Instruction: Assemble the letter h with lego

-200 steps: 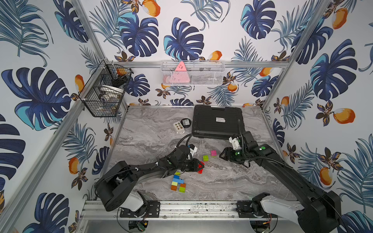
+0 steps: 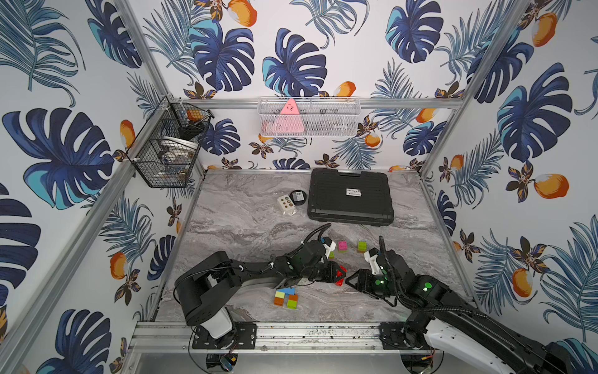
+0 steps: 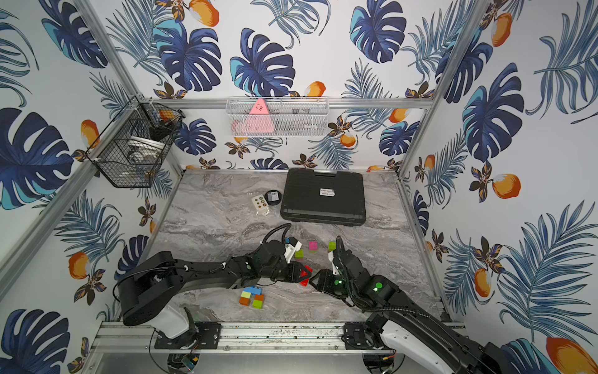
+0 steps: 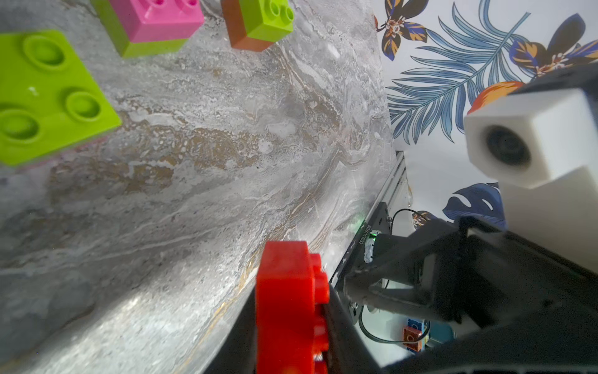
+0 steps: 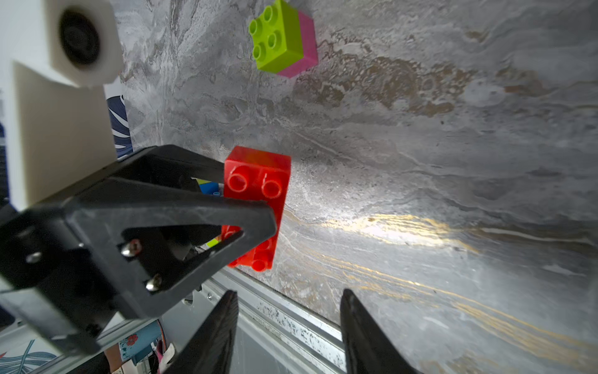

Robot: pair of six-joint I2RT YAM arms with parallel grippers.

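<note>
A red brick (image 4: 285, 299) is held in my left gripper (image 2: 337, 272) above the table's middle. My right gripper is beside it, part open, nothing between its fingers; the red brick (image 5: 256, 168) appears beyond the tips of those fingers in the right wrist view. Partly built blocks of blue, orange, yellow and green (image 2: 286, 296) lie front left. Behind the grippers are a pink-topped block (image 2: 342, 245), a green-topped block (image 2: 362, 246) and another green block (image 4: 56, 99).
A black case (image 2: 350, 193) lies at the back, with a small white pack (image 2: 286, 204) and dark round item (image 2: 298, 197) beside it. The table's right side is largely clear.
My left gripper has moved right with the red brick. My right gripper has come toward the front and left, close to that brick.
</note>
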